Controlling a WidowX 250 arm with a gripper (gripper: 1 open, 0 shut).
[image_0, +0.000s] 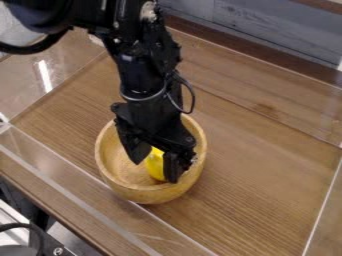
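A yellow object (156, 162) sits inside a round wooden bowl (116, 171) on the table. My black gripper (154, 157) is open and reaches down into the bowl, its fingers on either side of the yellow object, which is partly hidden by them. Whether the fingers touch it cannot be told.
Bare wooden table (262, 170) stretches to the right and behind the bowl. A pale wall (247, 35) runs along the back. The table's front left edge has clear strips, with a dark cable below it.
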